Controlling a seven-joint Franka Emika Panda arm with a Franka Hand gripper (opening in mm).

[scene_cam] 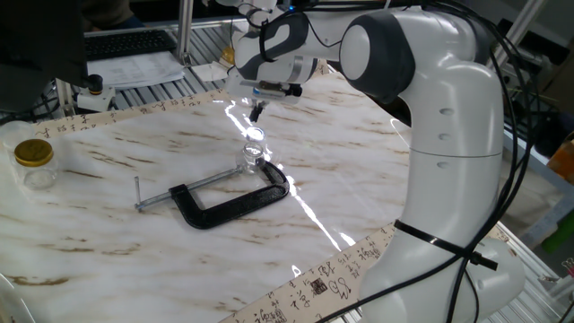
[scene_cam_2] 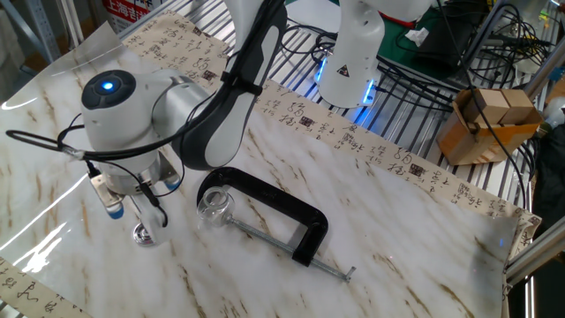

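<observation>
A black C-clamp (scene_cam: 235, 208) with a silver screw lies flat on the marble-patterned table. At the end of its screw, within the clamp's frame, sits a small clear glass-like piece (scene_cam_2: 214, 205). My gripper (scene_cam: 256, 113) hangs above the table, beyond the clamp in exterior view 1 and left of it in exterior view 2. It stands apart from the clamp. Its dark fingers are small and partly hidden by the arm, so their opening is unclear. Below the wrist in exterior view 2 is a shiny round spot (scene_cam_2: 141, 234) that I cannot identify.
A clear jar with a gold lid (scene_cam: 35, 153) stands near the left table edge in exterior view 1. Beyond the table lie a keyboard (scene_cam: 128, 43) and papers. A cardboard box (scene_cam_2: 485, 128) stands off the table. Much of the tabletop is bare.
</observation>
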